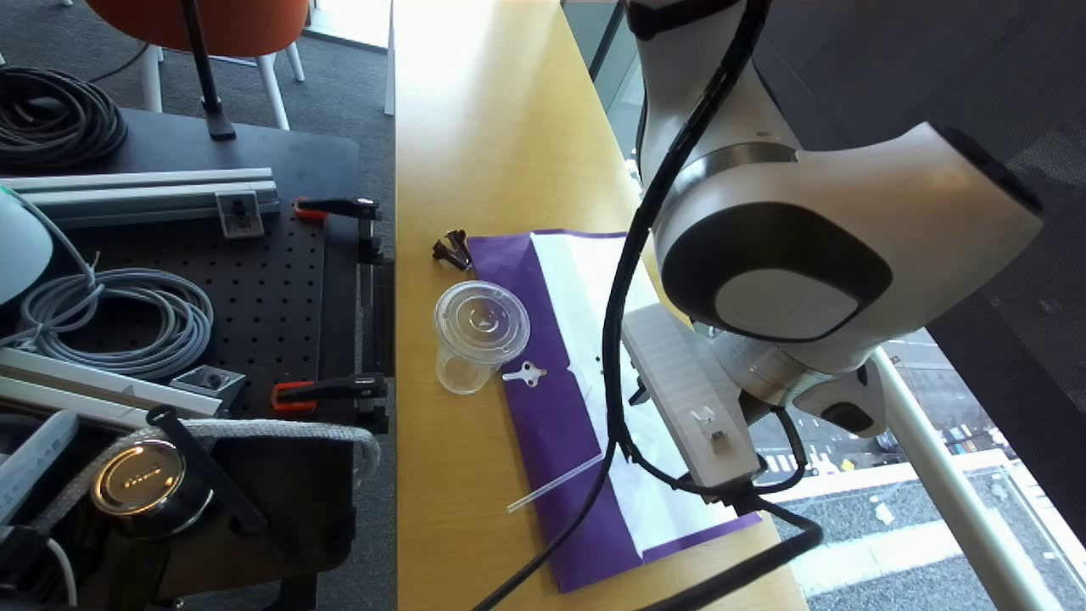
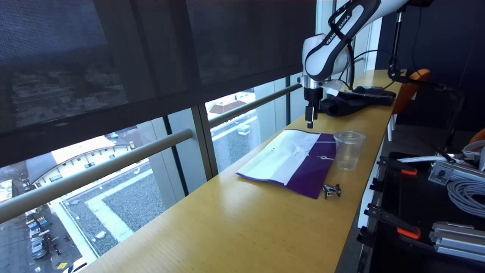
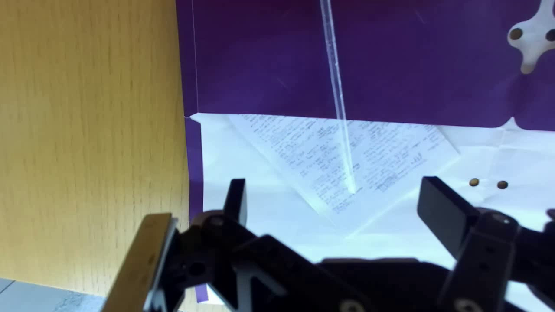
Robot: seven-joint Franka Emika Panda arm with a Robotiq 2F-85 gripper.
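Note:
My gripper stands open above the white part of a purple-and-white folder [image 3: 270, 67], nothing between its spread fingers. In the wrist view, a clear straw [image 3: 337, 83] crosses the purple band, and its near end lies over a sheet of handwriting-like print [image 3: 385, 156]. Beyond the folder's purple side is a clear plastic cup [image 2: 349, 152] with a lid [image 1: 483, 322], upright on the table. The second exterior view has the gripper [image 2: 311, 119] over the folder's far end, fingertips clear of the surface.
A cross-shaped cut-out in the purple band shows white beneath. Near a folder corner sits a small dark clip-like object [image 2: 332, 190]. A window rail [image 2: 95, 168] borders one side of the table [image 2: 254, 236]; dark cloth [image 2: 359, 101] lies behind the arm.

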